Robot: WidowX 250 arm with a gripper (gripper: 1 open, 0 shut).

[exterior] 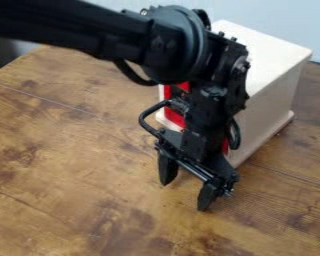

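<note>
My black gripper (187, 182) hangs low over the wooden table in front of a white box (267, 92), its two dark fingers pointing down and apart, open, with nothing visible between them. The box has a red front panel (174, 115), largely hidden behind my arm and wrist. Whether the fingertips touch the table is hard to tell.
The wooden table (63, 170) is clear to the left and in front of the gripper. The box takes up the right rear, and a pale wall shows at the back.
</note>
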